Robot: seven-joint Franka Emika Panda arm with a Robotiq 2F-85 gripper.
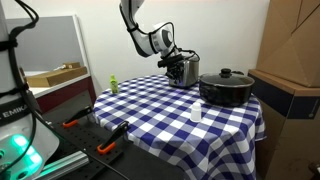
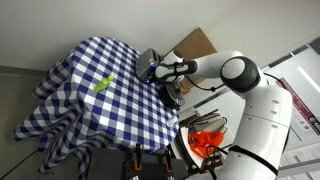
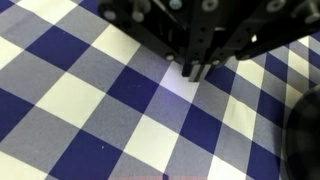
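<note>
My gripper is shut, with nothing showing between its fingers. Below it in the wrist view is the blue-and-white checked tablecloth point(image 3: 150, 142). In exterior view 1 the gripper point(image 1: 177, 76) is at the far side of the table, in front of the silver toaster point(image 1: 190, 70). A black lidded pot point(image 1: 226, 88) stands to the right of the toaster. Its dark side point(image 3: 303, 135) fills the right edge of the wrist view. In exterior view 2 the arm covers part of the pot and toaster.
A white cup-like object point(image 1: 196, 113) stands near the right front of the table. At the left is a green bottle point(image 1: 113, 84), also visible as a green item point(image 2: 104, 84) in exterior view 2. Much of the tablecloth between them is clear.
</note>
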